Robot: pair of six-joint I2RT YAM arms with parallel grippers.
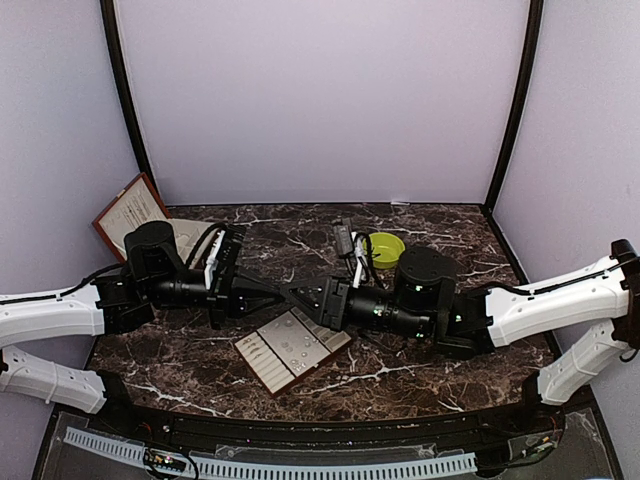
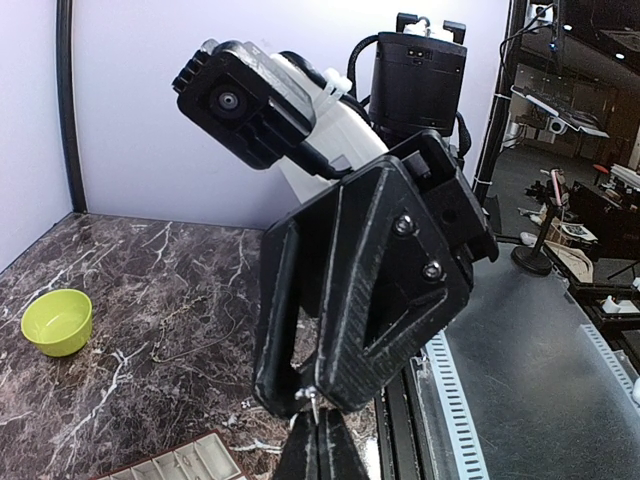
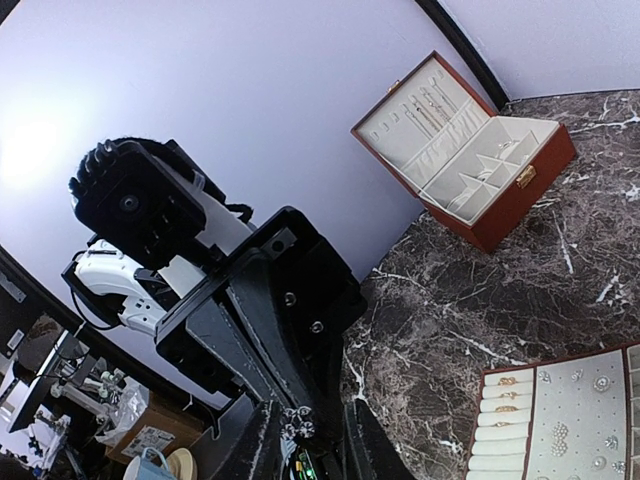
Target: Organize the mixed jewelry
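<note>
My two grippers meet tip to tip above the jewelry tray point(image 1: 290, 350). The left gripper is shut; a small silvery piece sits at the meeting point of both grippers' fingertips. My right gripper has its fingers somewhat apart in its wrist view, around that point; whether it grips the piece I cannot tell. The tray point(image 3: 560, 420) holds rings in padded slots and studs on a flat panel. An open brown jewelry box point(image 3: 510, 205) with necklaces in its lid stands at the back left.
A green bowl stands at the back right, behind my right arm. The marble table point(image 3: 480, 300) is clear between box and tray. Walls bound the back and sides.
</note>
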